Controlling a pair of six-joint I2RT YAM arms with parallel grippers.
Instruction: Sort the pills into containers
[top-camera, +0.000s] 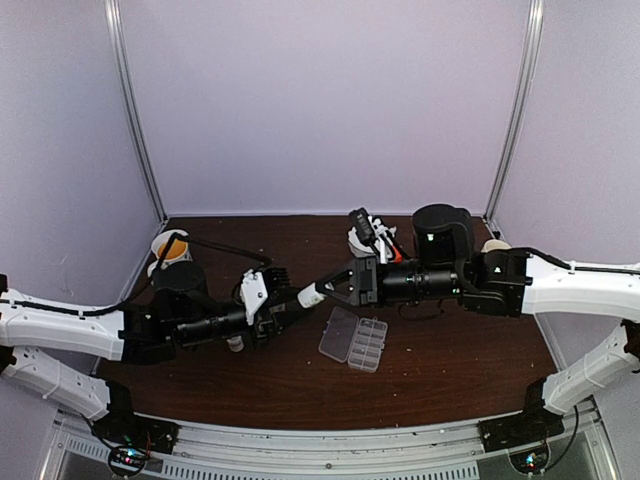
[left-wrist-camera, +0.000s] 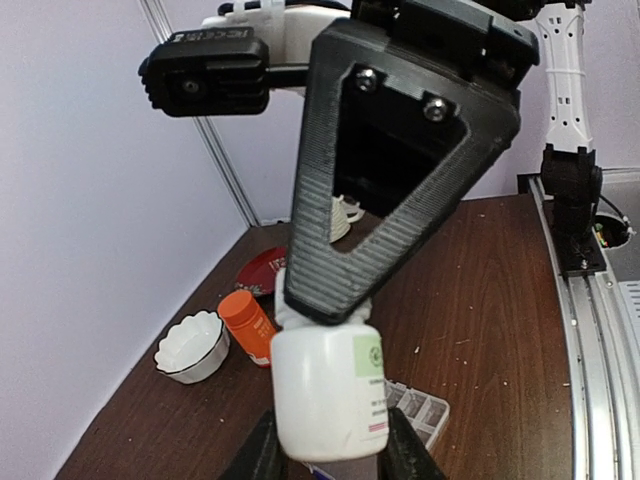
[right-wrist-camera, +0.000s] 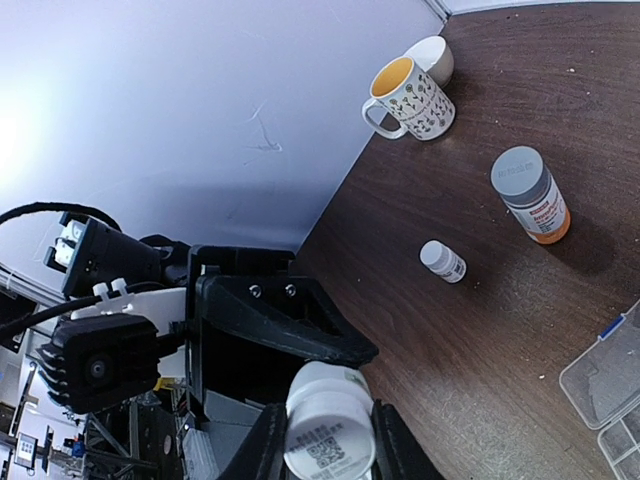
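Observation:
A white pill bottle (top-camera: 311, 296) is held in the air between my two grippers, above the table. My left gripper is shut around its labelled body. From the opposite side, my right gripper is shut on its other end, where a printed square code shows. A finger of the right gripper hides part of the bottle in the left wrist view. Below, the clear pill organizer (top-camera: 367, 345) lies on the table with its lid folded open; I cannot make out pills in its compartments.
A small white bottle (right-wrist-camera: 443, 261) and a grey-capped bottle (right-wrist-camera: 532, 195) stand on the table, with a patterned mug (right-wrist-camera: 415, 100) behind. An orange bottle (left-wrist-camera: 246, 325) and a white bowl (left-wrist-camera: 192, 347) stand elsewhere. The table's front is clear around the organizer.

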